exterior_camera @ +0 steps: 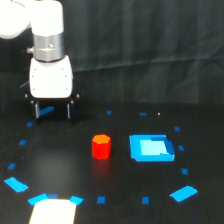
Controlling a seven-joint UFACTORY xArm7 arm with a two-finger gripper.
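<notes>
A red block with a hexagonal outline rests on the dark table near the middle. To its right lies a blue square tray with a pale inside and nothing red in it. My gripper hangs at the upper left, apart from the block and to its left. Its dark fingers stand wide apart, open, with nothing visible between them.
Small blue tape marks dot the dark table, with larger strips near the right and left edges. A cream-coloured square sits at the bottom left edge. Dark cloth covers the back. Around the block the table is clear.
</notes>
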